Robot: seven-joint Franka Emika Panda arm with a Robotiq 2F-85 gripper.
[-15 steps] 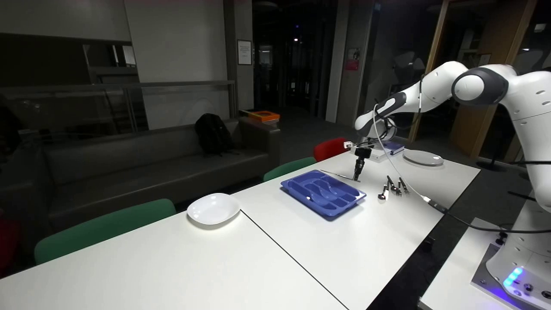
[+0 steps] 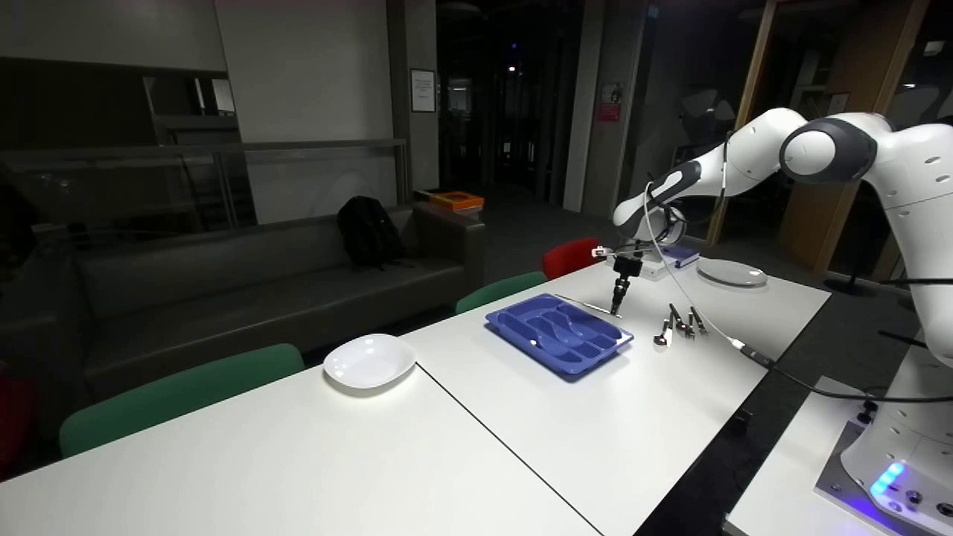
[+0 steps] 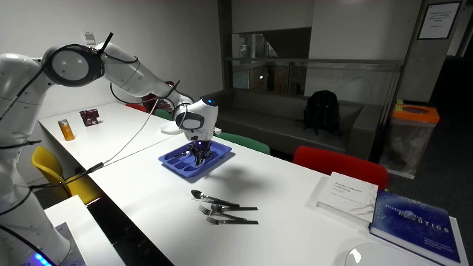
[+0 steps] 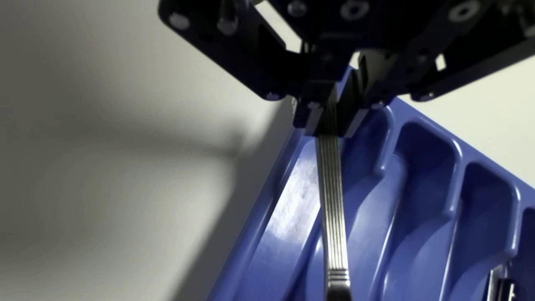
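Observation:
My gripper is shut on the ridged handle of a silver utensil point(image 4: 332, 200); its far end runs out of the wrist view, so I cannot tell its kind there. A blue cutlery tray point(image 2: 496, 318) lies on the table under and beside it. In exterior view 1 the utensil point(image 2: 585, 304) shows as a thin line reaching from the fingertips along the tray's far side. From the wrist, it crosses above the tray's outer long compartment, near the edge. In exterior view 2 the gripper point(image 3: 200, 160) hides part of the tray point(image 3: 224, 150).
Several spoons and forks point(image 3: 228, 217) lie loose on the table. A white bowl point(image 2: 368, 362) stands farther left, and a grey plate point(image 2: 732, 272) lies at the far end near a white book point(image 3: 348, 197) and a blue book point(image 3: 414, 224). Open table surrounds the tray's near side.
The gripper has shifted very slightly downward, the utensil still between its fingers. The tray and the loose cutlery have stayed where they were.

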